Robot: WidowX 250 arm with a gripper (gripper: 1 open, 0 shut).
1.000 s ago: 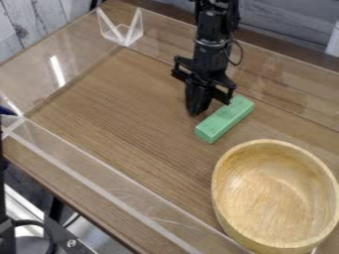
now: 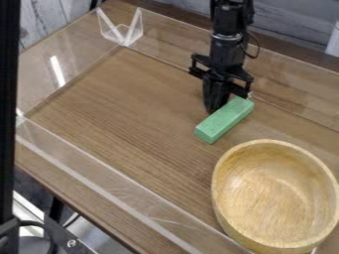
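Note:
The black gripper (image 2: 217,91) hangs from the arm at the upper middle, low over the wooden table (image 2: 106,119), at the upper-right end of a green block (image 2: 224,119). It is shut, with nothing visible between its fingers, though its tips are dark and partly hard to make out. The green block lies flat, angled from upper right to lower left.
A large tan bowl (image 2: 272,193) fills the lower right. A clear pointed piece (image 2: 119,28) is at the upper left, near the table's edge. The table's left and middle are bare.
The gripper is now a little right of where it was a second ago. The block looks nearly unmoved.

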